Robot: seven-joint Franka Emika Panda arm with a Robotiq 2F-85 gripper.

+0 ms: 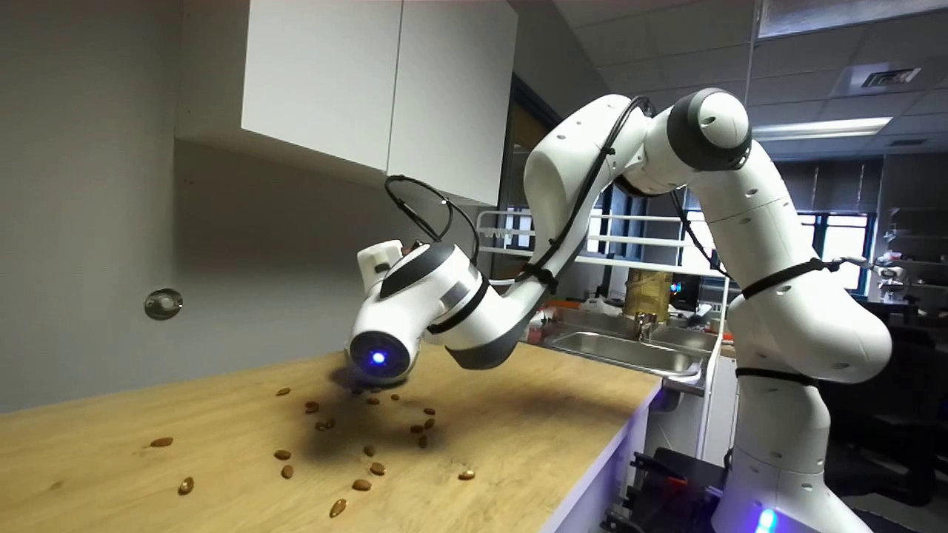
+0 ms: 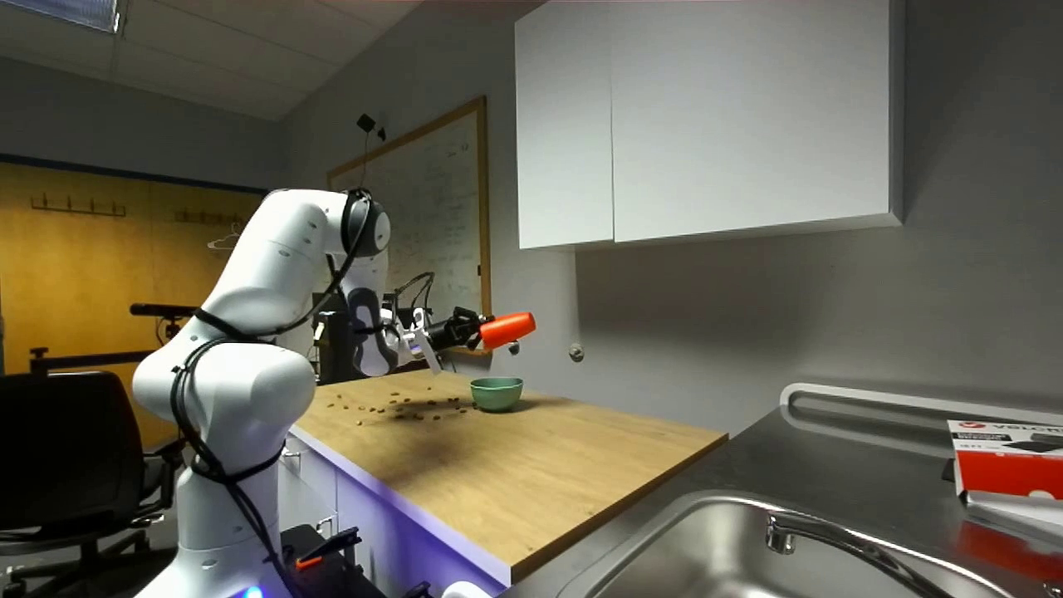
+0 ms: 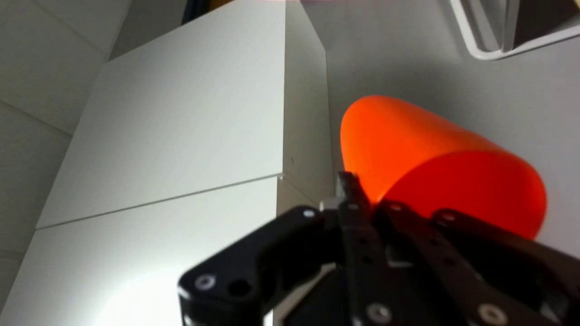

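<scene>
An orange cup is held on its side in the air, my gripper shut on its wall. From the wrist, the cup has its open mouth facing right and downward, and the black fingers pinch it near the rim. Beneath the cup, a green bowl stands upright on the wooden counter; its inside cannot be seen. Brown nuts that look like almonds lie scattered over the counter. The arm hides cup and bowl in exterior view 1.
White wall cabinets hang above the counter. A sink and a red and white box are past the counter's end. The counter between bowl and sink is bare.
</scene>
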